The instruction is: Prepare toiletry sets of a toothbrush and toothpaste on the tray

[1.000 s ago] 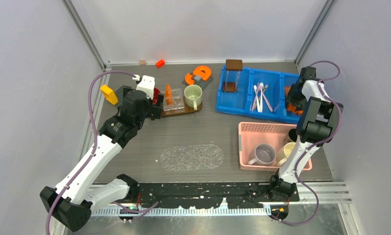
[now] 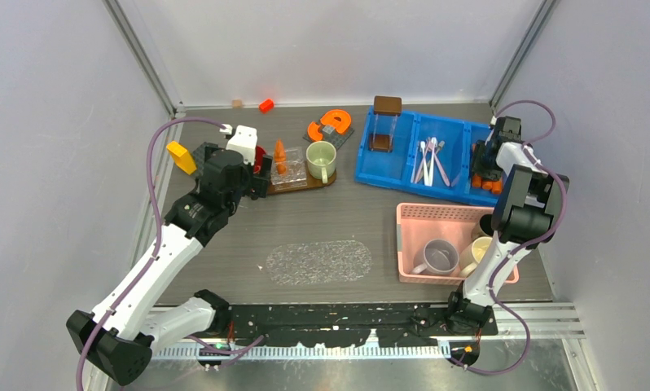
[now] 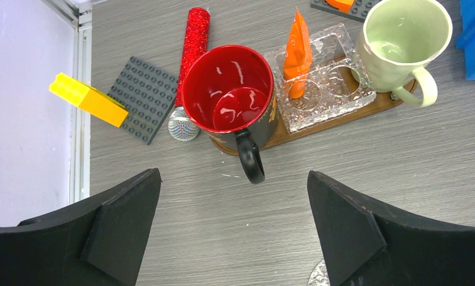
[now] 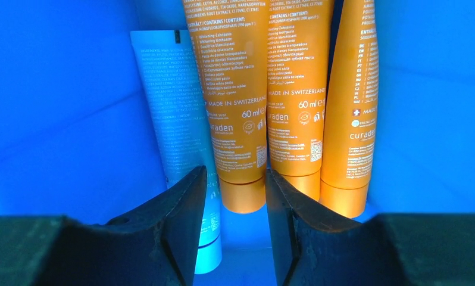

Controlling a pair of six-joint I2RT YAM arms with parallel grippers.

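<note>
The blue tray [image 2: 391, 175] holds toothbrushes [image 2: 431, 159] in its middle compartment and toothpaste tubes [image 2: 491, 185] on the right. My right gripper is open over the right compartment, its fingertips either side of the cap of an orange tube [image 4: 235, 107]; two more orange tubes [image 4: 294, 107] and a light-blue tube [image 4: 178, 119] lie beside it. My left gripper stands open above the table, near a red-and-black mug [image 3: 223, 89] on a wooden board with a clear holder [image 3: 324, 101].
A pink basket [image 2: 411, 216] with mugs sits below the blue tray. A green mug [image 2: 322, 159], orange shape [image 2: 336, 118] and yellow brick [image 2: 182, 159] are at the back and left. The table's front middle has a speckled oblong patch [image 2: 318, 261].
My right arm has shifted slightly left and toward the front within the right compartment. The blue tray appears nudged slightly left. The left arm is unmoved.
</note>
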